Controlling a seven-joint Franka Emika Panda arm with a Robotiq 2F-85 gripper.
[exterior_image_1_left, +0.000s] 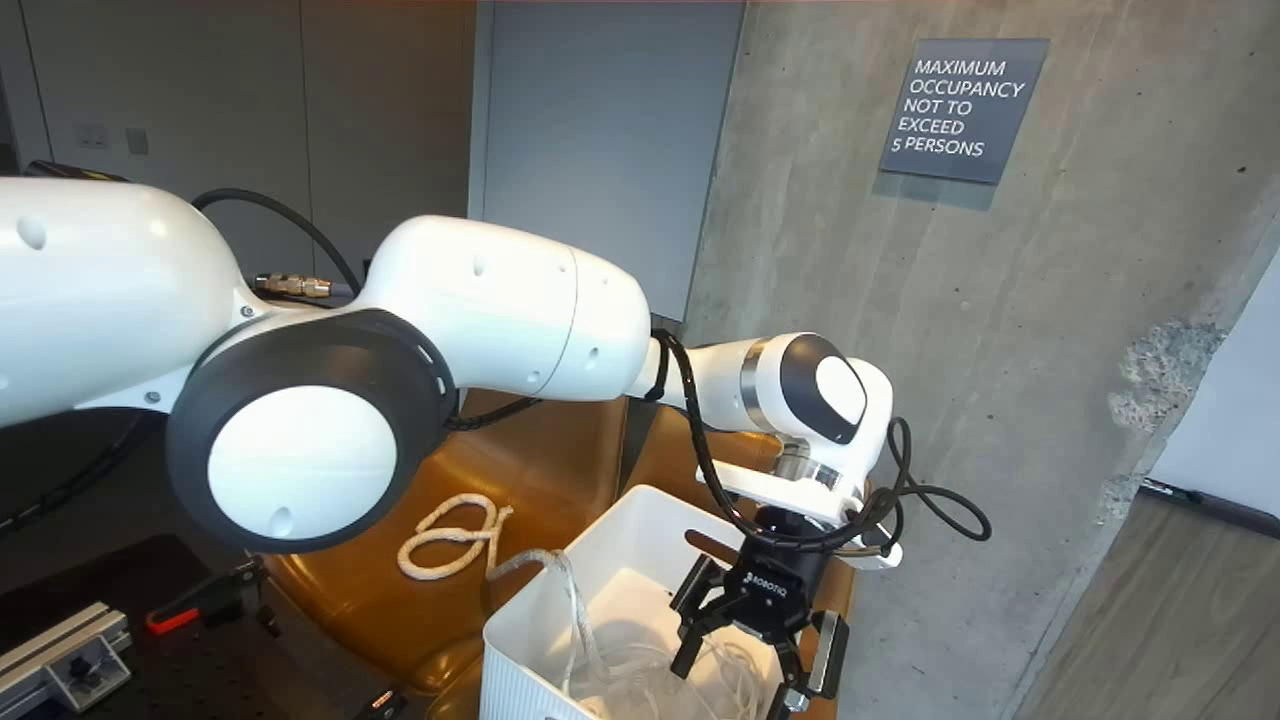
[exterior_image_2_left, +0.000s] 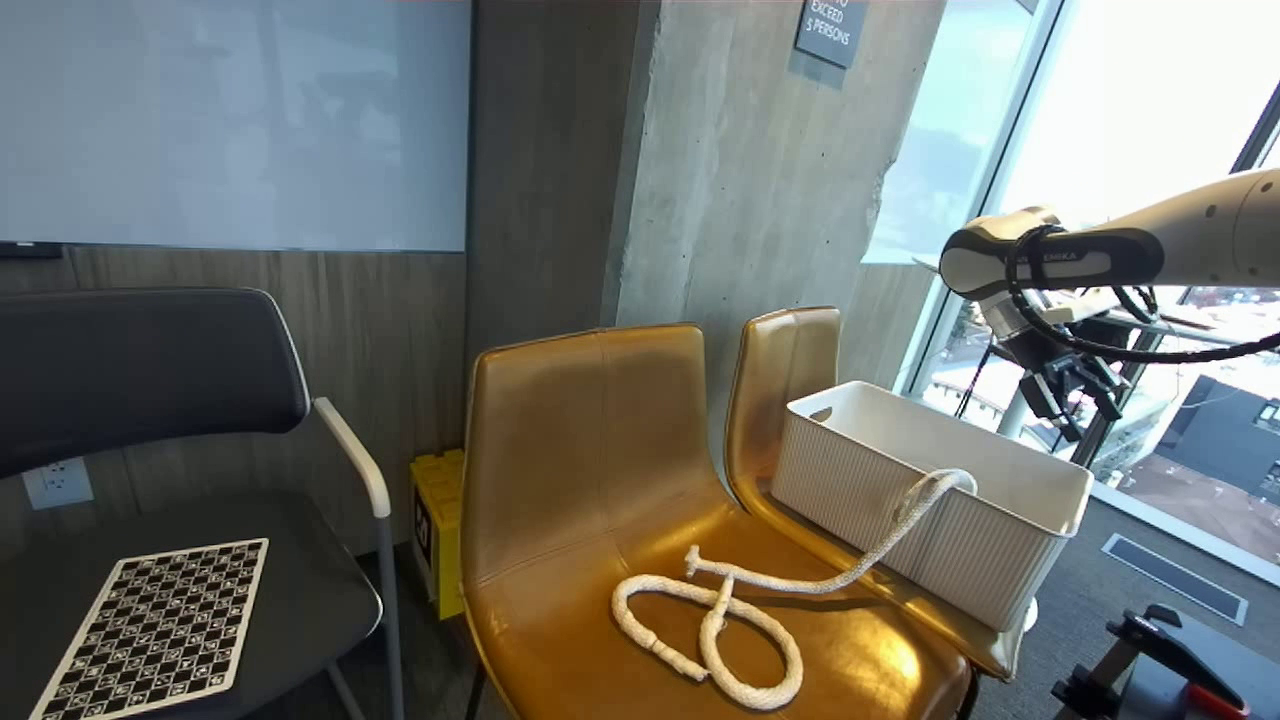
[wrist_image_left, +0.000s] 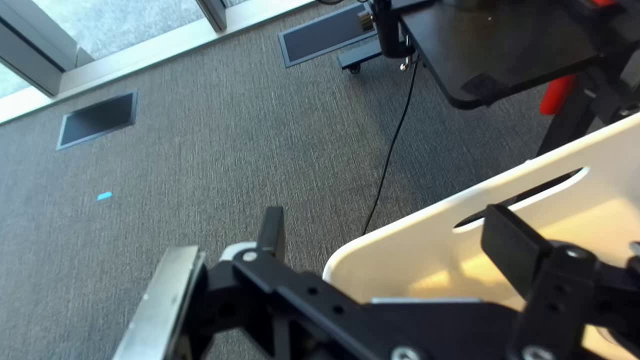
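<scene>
My gripper (exterior_image_1_left: 738, 674) is open, pointing down with nothing between its fingers. In exterior view 2 the gripper (exterior_image_2_left: 1089, 420) hangs by the far right side of the white bin (exterior_image_2_left: 924, 510), above rim height. The wrist view has one finger (wrist_image_left: 273, 231) over bare floor and the other over the bin's inside, with a rounded rim corner (wrist_image_left: 339, 264) between them. A thick white rope (exterior_image_2_left: 756, 696) lies looped on a tan chair, away from the gripper. One stretch of it passes over the bin's rim and hangs inside.
The bin rests on a second tan chair (exterior_image_2_left: 786, 360); clear, crumpled-looking material (exterior_image_1_left: 636, 660) lies in it. A concrete wall (exterior_image_1_left: 960, 360) stands behind. A dark table (wrist_image_left: 510, 54) is beyond the bin's handle side. Open carpet (wrist_image_left: 228, 150) lies beside the bin.
</scene>
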